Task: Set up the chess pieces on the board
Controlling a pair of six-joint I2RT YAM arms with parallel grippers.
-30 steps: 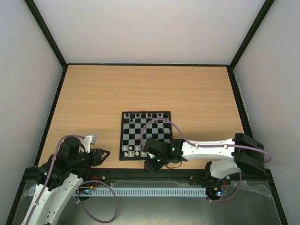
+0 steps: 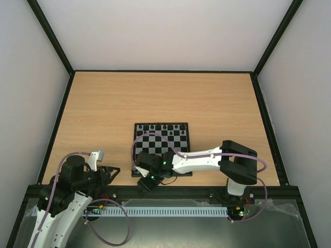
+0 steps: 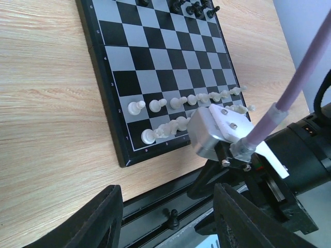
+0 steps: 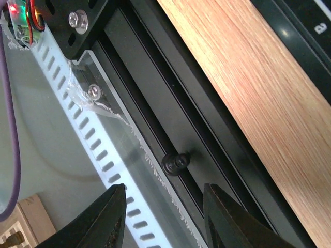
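White pieces stand in two rows along the near side of the chessboard point(image 3: 113, 103), among them a white pawn point(image 3: 135, 107). Black pieces point(image 2: 158, 127) are at its far edge. A lone black piece point(image 4: 175, 164) lies off the board, on the black frame rail below the table's near edge. Over that rail is my right gripper, open, the piece showing beyond its fingertips with nothing between them. My left gripper point(image 2: 115, 174) stands to the left of the board, open and empty. In the top view the right arm covers the board's near part.
A wooden box point(image 4: 30, 222) sits low at the left of the right wrist view. The perforated white strip point(image 2: 160, 212) runs below the rail. Behind the board the wooden tabletop point(image 2: 160, 95) is clear.
My right arm has swung to the left along the board's near edge, its gripper now lower and over the frame rail. The left arm has barely moved.
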